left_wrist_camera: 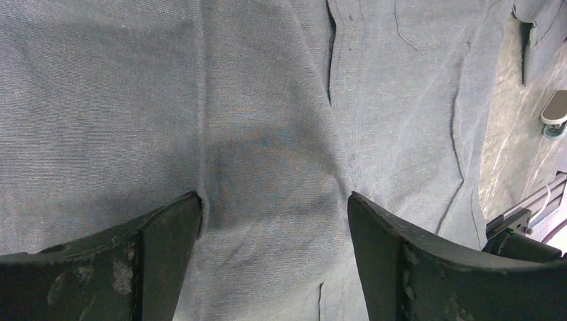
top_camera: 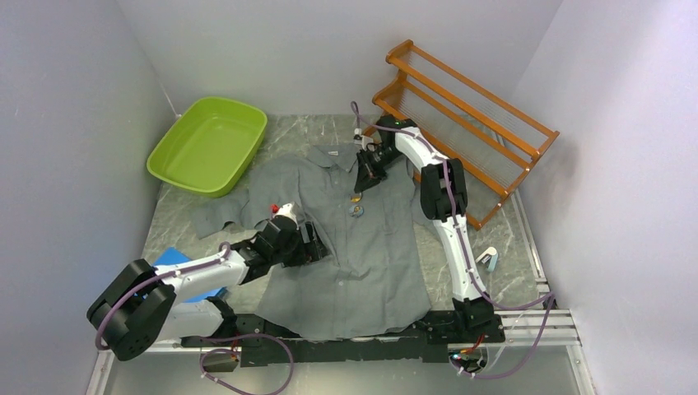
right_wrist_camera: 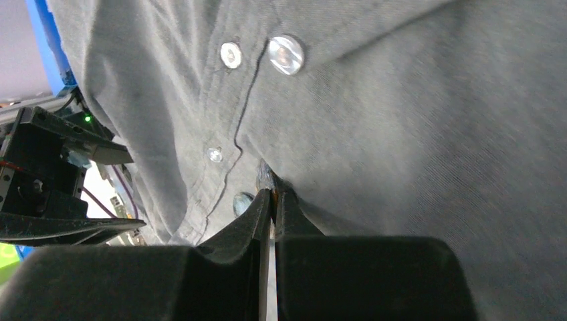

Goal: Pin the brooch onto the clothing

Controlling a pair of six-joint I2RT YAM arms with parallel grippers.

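The grey button-front shirt (top_camera: 379, 263) lies spread over the table. On its upper front, my right gripper (top_camera: 357, 190) is shut, tips down near the cloth. Small yellow-orange and brownish brooch (top_camera: 356, 197) parts show at those tips; in the right wrist view the brooch (right_wrist_camera: 266, 178) is largely hidden by fingers and cloth. A round bluish piece (top_camera: 355, 211) lies just below; whether it belongs to the brooch I cannot tell. My left gripper stands open low over the shirt, left of the button line, with a raised fold of cloth between its fingers.
A green basin (top_camera: 206, 148) stands at the back left, and a wooden rack (top_camera: 469, 123) at the back right. A small white-and-blue item (top_camera: 488, 257) lies right of the shirt. Blue sheet (top_camera: 173, 257) sits under the left arm.
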